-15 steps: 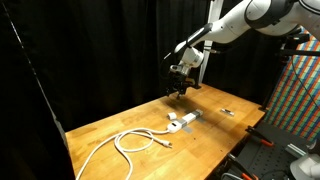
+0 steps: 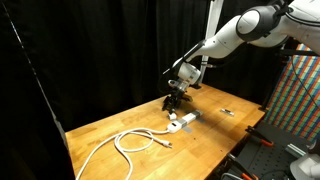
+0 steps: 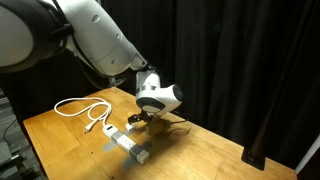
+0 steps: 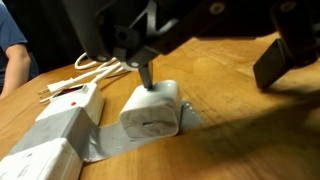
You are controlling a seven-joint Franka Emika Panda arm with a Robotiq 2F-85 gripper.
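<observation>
A small white block, like a charger cube (image 4: pixel 150 112), stands on the table beside a white power strip (image 4: pixel 48 150) banded with grey tape. My gripper is open, with nothing between its fingers. One finger (image 4: pixel 148 72) reaches down at the cube's top or just behind it; whether they touch I cannot tell. The other finger (image 4: pixel 270 65) is well off to the right, over bare wood. From the first exterior view, the gripper (image 2: pixel 174 103) hangs low beside the cube (image 2: pixel 172 116), on its far side. The strip (image 3: pixel 128 145) lies near the cube (image 3: pixel 130 128) in the second exterior view.
A white cable (image 2: pixel 122 143) loops over the table's left part. Small flat items (image 2: pixel 227 112) lie at the right. Black curtains (image 2: pixel 90 60) hang behind the table. Bare tabletop (image 3: pixel 210 155) shows beyond the strip.
The arm has come down and nearer the camera, bringing my gripper to the white cube. The cube, strip and cable stay in place.
</observation>
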